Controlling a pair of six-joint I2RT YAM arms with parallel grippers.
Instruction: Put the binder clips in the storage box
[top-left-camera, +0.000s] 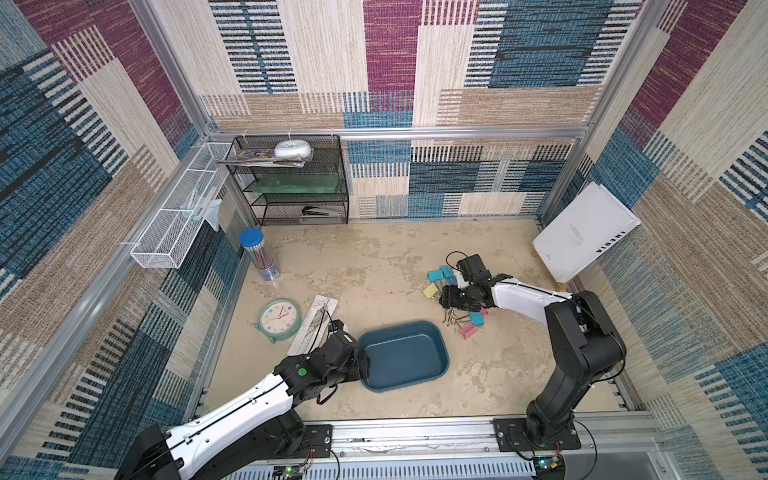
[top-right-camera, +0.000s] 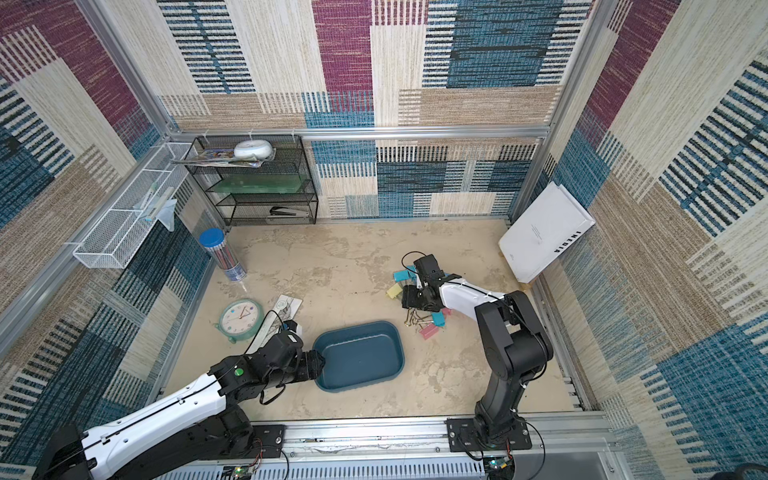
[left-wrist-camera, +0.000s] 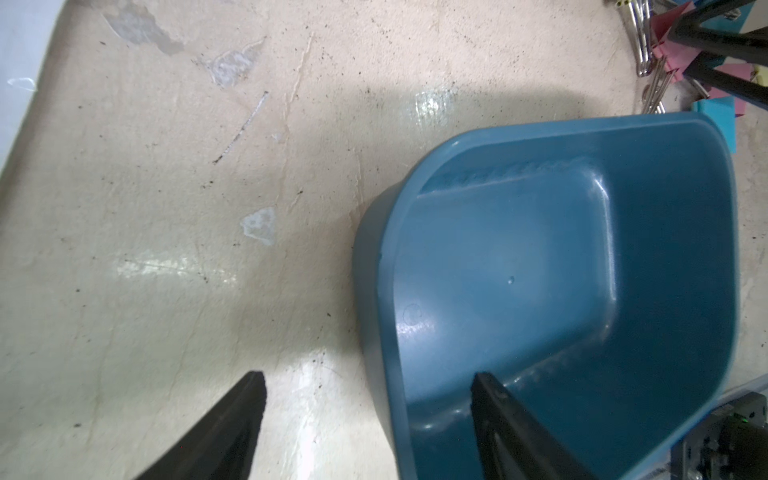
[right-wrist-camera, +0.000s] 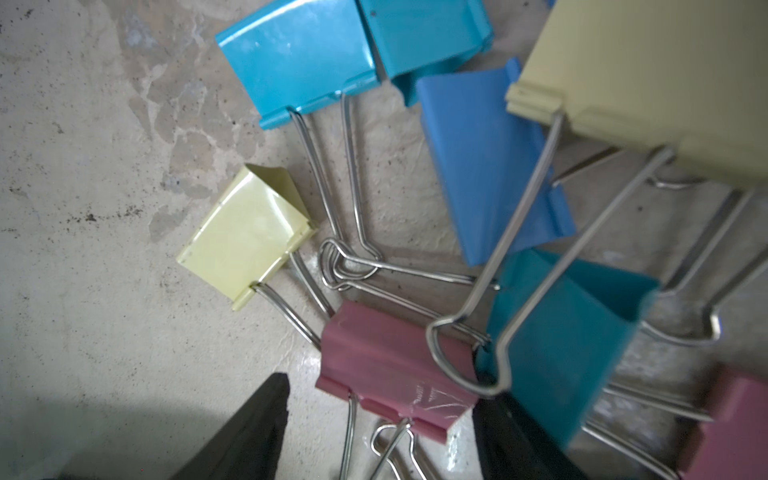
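The blue storage box (top-left-camera: 404, 356) is empty on the table; its near-left wall lies between the spread fingers of my open left gripper in the left wrist view. Over the clip pile my open right gripper points downward. A pink binder clip (right-wrist-camera: 396, 364) appears between its fingertips, with no grip on it showing. A teal clip (right-wrist-camera: 568, 336) lies beside the right finger. Around them are a small yellow clip (right-wrist-camera: 244, 232), a light blue clip (right-wrist-camera: 300, 60), a blue clip (right-wrist-camera: 488, 160) and a larger yellow clip (right-wrist-camera: 656, 80), handles partly tangled.
A round clock (top-left-camera: 279, 319) and a white strip-like item (top-left-camera: 310, 324) lie left of the box. A blue-lidded jar (top-left-camera: 260, 254) is behind them. The black rack (top-left-camera: 300, 180) stands at the back, a white box (top-left-camera: 586, 232) at the right. The table's back middle is clear.
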